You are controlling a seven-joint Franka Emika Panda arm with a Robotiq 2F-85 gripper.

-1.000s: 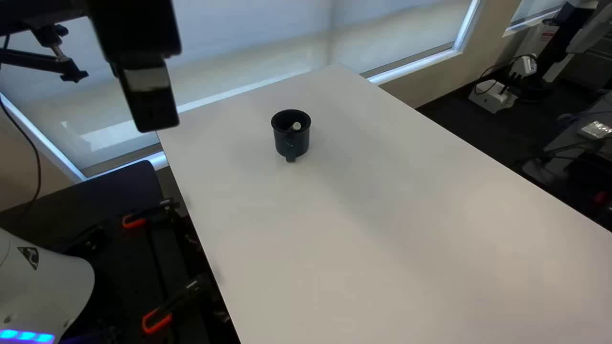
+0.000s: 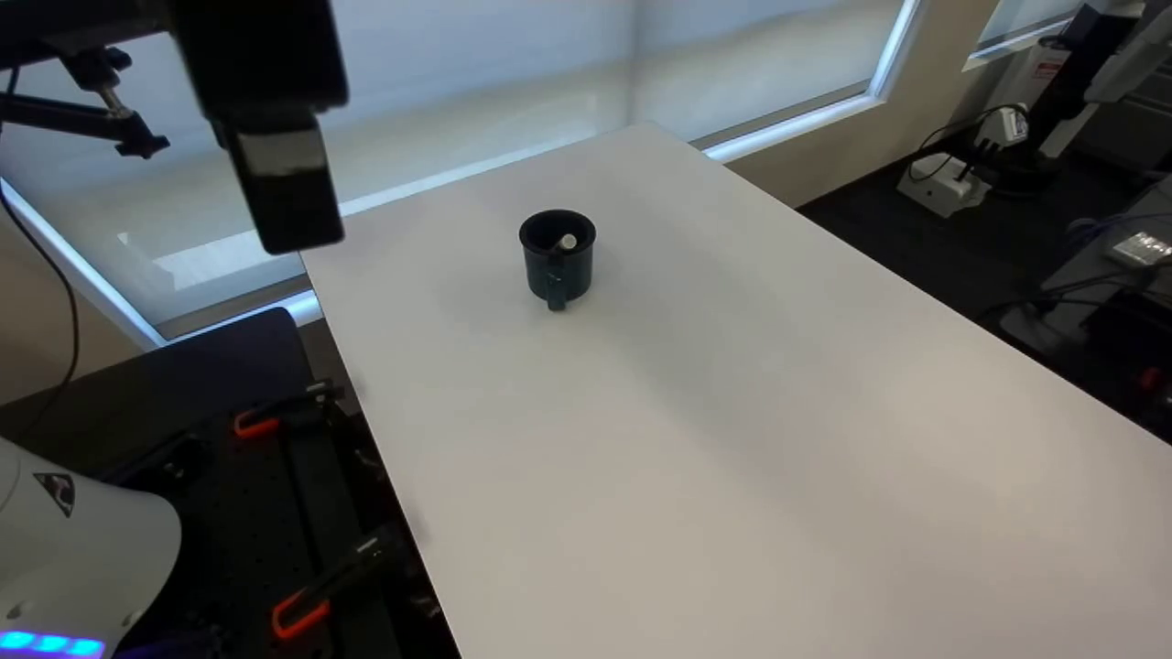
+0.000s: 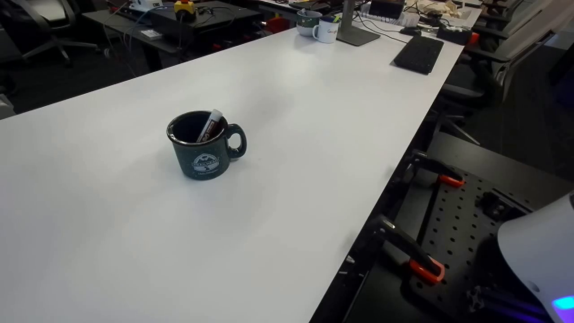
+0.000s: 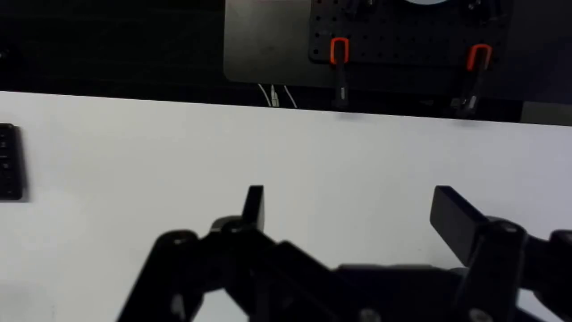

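A dark green mug (image 3: 197, 156) with a pale printed badge stands upright on the white table (image 3: 301, 134). Inside it leans a marker (image 3: 210, 126), its white end sticking up past the rim. Exterior view 1 shows the same mug (image 2: 558, 264) toward the far end, its handle facing that camera. High over the table's edge, well apart from the mug, is my gripper. Its two fingers (image 4: 456, 222) stand wide apart in the wrist view, with only bare tabletop between them. Behind the gripper's body, at the bottom of that view, the mug is mostly hidden.
Orange-ended clamps (image 3: 428, 269) hold the robot's mount along one table edge. A keyboard (image 3: 419, 54), a white mug (image 3: 326, 29), another green mug (image 3: 307, 21) and a monitor stand (image 3: 355, 32) occupy the far end in exterior view 2. Most of the tabletop is clear.
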